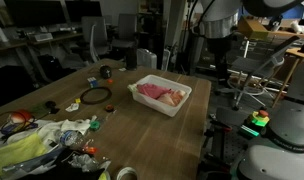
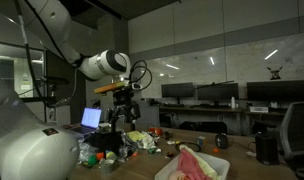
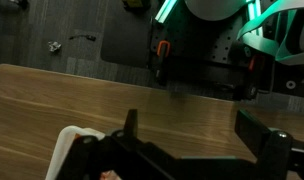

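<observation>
My gripper stands open, its two dark fingers wide apart with only bare wooden tabletop (image 3: pixel 182 155) showing between them. A white bin (image 1: pixel 169 106) stands on the table with pink-red cloth (image 1: pixel 149 90) and something paler inside. The wrist view catches just a corner of this bin (image 3: pixel 64 147) at its lower left, off to the side of the fingers. From the second exterior view, the cloth (image 2: pixel 192 163) lies bunched in the bin, whose rim (image 2: pixel 221 160) shows at the right. The arm's raised white link (image 1: pixel 227 18) is at the upper right of the first exterior view.
Bright cloths (image 1: pixel 20 150), small parts and cables crowd the table's left end. A black ring (image 1: pixel 94 96) lies farther back, and a metal cup (image 1: pixel 127 173) stands at the front edge. Bare wood lies between the clutter and the bin. A laptop (image 2: pixel 80 120) sits behind the arm.
</observation>
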